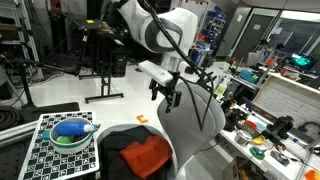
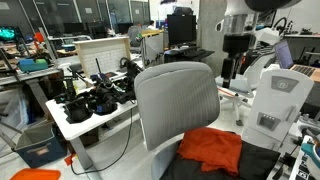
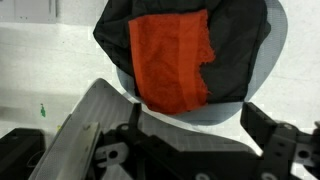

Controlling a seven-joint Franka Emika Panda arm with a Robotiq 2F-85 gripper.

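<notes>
A red cloth [image 1: 147,156] lies crumpled on the black seat of a chair, its grey backrest [image 2: 178,102] rising beside it. Seen from the wrist, the cloth [image 3: 165,60] is spread over the black seat [image 3: 236,45] below me. My gripper [image 1: 164,96] hangs in the air above the seat, close to the backrest and well clear of the cloth. Its fingers stand wide apart; nothing is between the fingers. Along the lower left of the wrist view, the grey backrest [image 3: 98,122] passes close to the gripper.
A bowl [image 1: 70,143] holding something blue stands on a black-and-white checkered board at the left. Behind the backrest, a long white table [image 2: 105,122] carries black equipment. Several small items clutter the bench at right. White floor surrounds the chair.
</notes>
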